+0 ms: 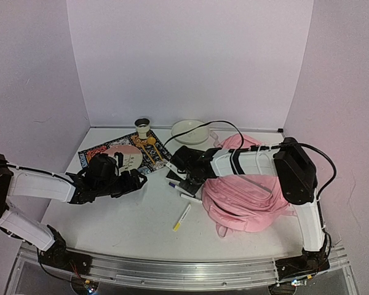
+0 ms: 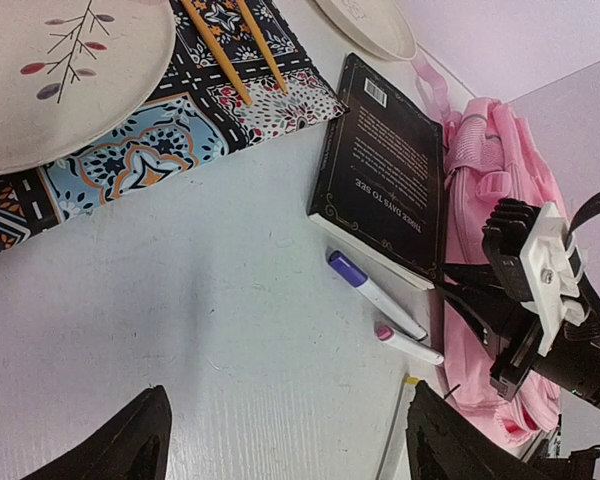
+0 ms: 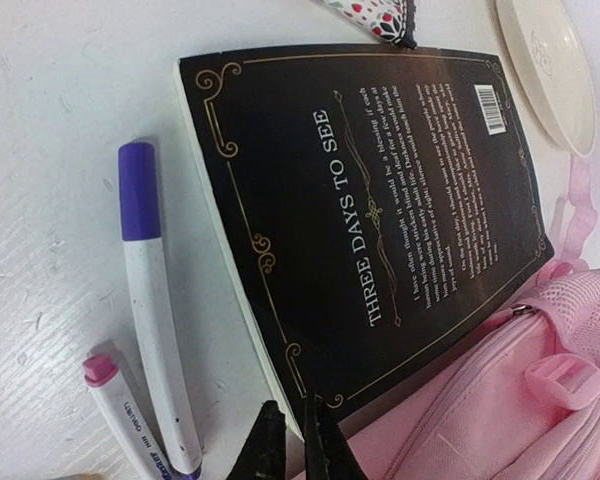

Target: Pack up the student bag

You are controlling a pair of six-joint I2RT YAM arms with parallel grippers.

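Note:
A black book titled "Three Days to See" lies back cover up beside the pink bag. My right gripper is at the book's near corner, its fingers close together with that corner at the narrow gap; whether they clamp it cannot be told. In front of the book lie a purple-capped marker and a pink-capped marker. A yellow-ended marker lies farther forward. Over bare table, my left gripper stands wide open and empty.
A patterned mat at the back left carries a plate, wooden utensils and a cup. A white bowl stands behind the book. The table's front left is clear.

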